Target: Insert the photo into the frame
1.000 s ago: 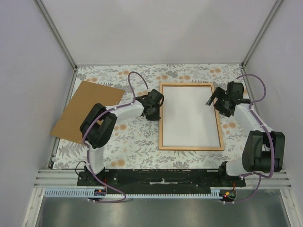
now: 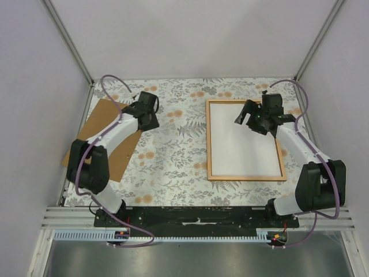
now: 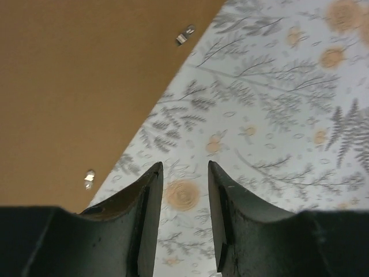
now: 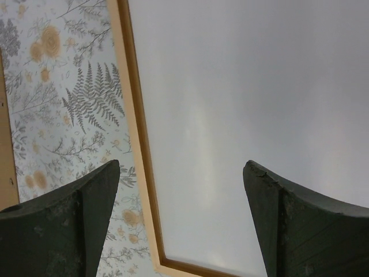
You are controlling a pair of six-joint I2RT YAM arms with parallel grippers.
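A light wooden frame (image 2: 209, 144) lies flat on the right half of the table. A plain white surface (image 2: 242, 151) fills it; I cannot tell whether this is the photo's back. To the left lies a brown backing board (image 2: 95, 135), turned at an angle, with small metal clips near its edge in the left wrist view. My left gripper hovers by the board's right edge, its fingers apart with nothing between them. Over the frame's upper part is my right gripper, open wide and empty, with white beneath it.
A floral-patterned cloth (image 2: 173, 156) covers the table. Between board and frame a wide strip of it is free. Side walls (image 2: 34, 86) and a back wall (image 2: 190, 40) bound the work area.
The left gripper has swung left from the frame's left side to the board. Earlier the frame shifted a little to the right. My right gripper has moved left, further over the frame.
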